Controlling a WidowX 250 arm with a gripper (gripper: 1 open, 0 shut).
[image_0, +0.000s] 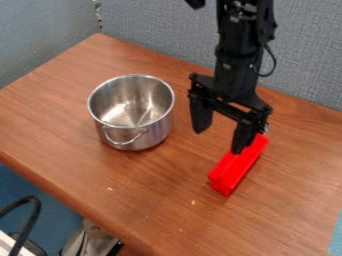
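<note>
My black gripper (221, 124) hangs over the right side of the wooden table, fingers apart with nothing seen between them. Its right finger is just above the upper end of a long red block (231, 172), which lies diagonally on the table and is partly hidden there. Whether that finger touches the block cannot be told. A shiny steel pot (131, 112) with a wire handle stands to the left of the gripper.
The wooden table (94, 170) is clear around the pot and in front of the block. Grey padded walls border the back and left. Cables and hardware show beyond the front-left edge.
</note>
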